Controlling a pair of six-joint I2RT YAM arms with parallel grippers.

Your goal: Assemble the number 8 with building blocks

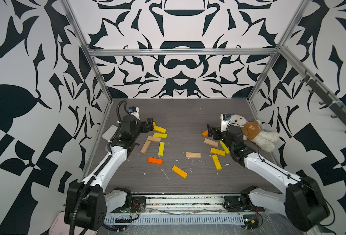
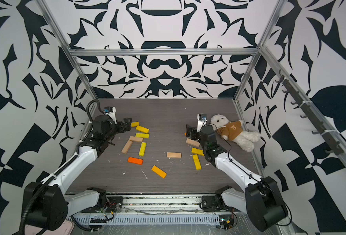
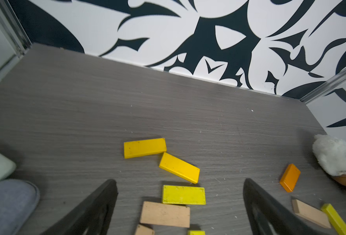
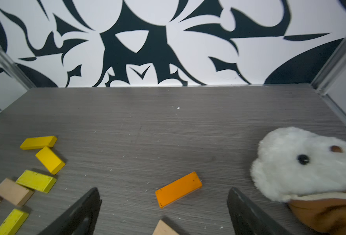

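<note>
Rectangular blocks lie scattered flat on the dark table. On the left, several yellow blocks lie near two wooden blocks [image 3: 165, 214]. An orange-red block [image 1: 155, 160] and an amber block [image 1: 179, 171] are at the front, with a lone wooden block [image 1: 193, 155] right of them. On the right are an orange block [image 4: 178, 189], a wooden block [image 1: 211, 142] and several yellow blocks [image 1: 216, 162]. My left gripper stands open above the left group, nothing in it. My right gripper is open and empty above the orange block.
A plush toy [image 1: 255, 133] with a brown shirt lies at the right edge, close beside my right arm. Light objects [image 3: 8, 195] sit at the left edge. Table [image 1: 184, 113] room is clear at the back and in the middle.
</note>
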